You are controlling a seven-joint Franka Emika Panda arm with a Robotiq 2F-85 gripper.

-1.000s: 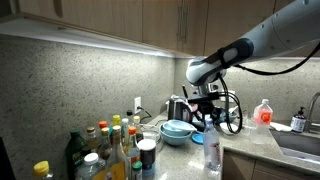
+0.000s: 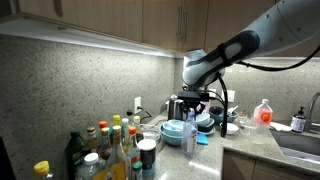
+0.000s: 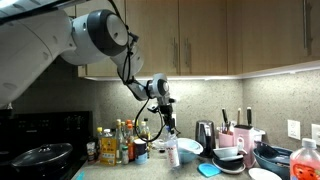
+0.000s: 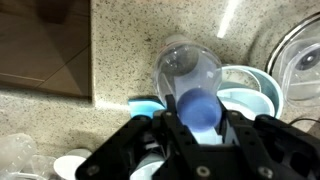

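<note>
A clear plastic bottle [image 2: 188,139] with a blue cap [image 4: 199,108] stands nearly upright below my gripper [image 2: 190,112]. My gripper is shut on the bottle's top, with the cap between its fingers in the wrist view. In exterior view 2 the bottle [image 3: 172,153] is near the front of the counter; whether its base touches the surface I cannot tell.
Light blue bowls [image 2: 176,133] sit right behind the bottle. Several sauce and oil bottles [image 2: 117,155] crowd the counter's left side. A sink [image 2: 298,145] lies at the right, past a large clear jug [image 2: 263,114]. Between bowls and sink the counter [image 2: 250,147] holds more bowls, some clear containers and the jug.
The bottle and my gripper have moved left in exterior view 1, from the counter's front edge toward the bowls.
</note>
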